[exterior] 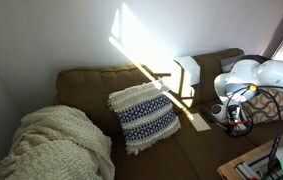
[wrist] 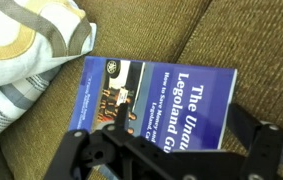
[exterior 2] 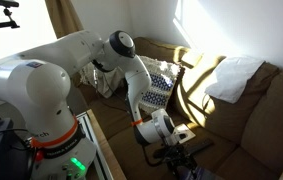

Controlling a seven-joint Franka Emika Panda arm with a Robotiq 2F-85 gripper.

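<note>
A blue book (wrist: 176, 105) lies on the brown couch cushion in the wrist view, with white lettering and a small picture on its cover. "Legoland" can be read in its title. My gripper is open above the book's near side, its dark fingers spread apart and nothing held between them. The lower part of the book is hidden by the gripper. From the second exterior view, the gripper (exterior 2: 169, 155) hangs low over the seat near the front of the couch.
A striped cloth (wrist: 31, 45) lies beside the book. A blue-and-white pillow (exterior: 144, 116) leans on the backrest, with a cream knitted blanket (exterior: 56, 145) to its left. A pale flat sheet (exterior: 198, 122) rests on the seat. A wooden surface (exterior: 253, 163) stands in front.
</note>
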